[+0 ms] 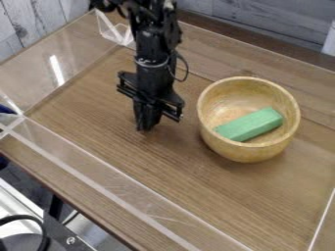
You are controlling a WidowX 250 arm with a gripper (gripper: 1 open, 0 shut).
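The black arm reaches down from the top left of the camera view, its gripper (139,118) low over the wooden table (144,186), left of a large tan bowl. The gripper looks narrow, with nothing visible between its fingers. The bowl (220,96) holds a green block (249,125), lying diagonally.
A clear plastic-like strip runs along the table's left side, with dark cables beyond the edge at lower left. The front and middle of the table are clear, as is the area behind the bowl.
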